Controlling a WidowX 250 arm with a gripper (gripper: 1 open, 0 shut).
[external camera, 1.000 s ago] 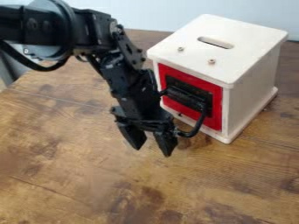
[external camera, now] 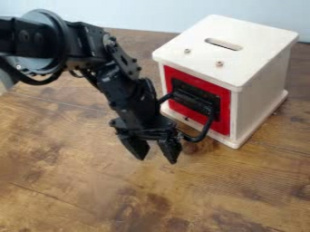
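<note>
My black gripper (external camera: 151, 149) hangs over the table in front of a pale wooden box (external camera: 260, 77), its fingers pointing down with a visible gap between them and nothing seen held. The box has a slot in its lid and a red front panel (external camera: 179, 74) with a black fitting (external camera: 197, 98) on it. A black curved loop runs from the fitting down toward the gripper; I cannot tell whether the two touch or are joined.
The brown wooden table (external camera: 121, 199) is clear in the foreground and around the box's right side. A pale wall lies behind the table.
Over the last second my arm and gripper have shifted slightly, mostly at the upper joints. The box stands where it was.
</note>
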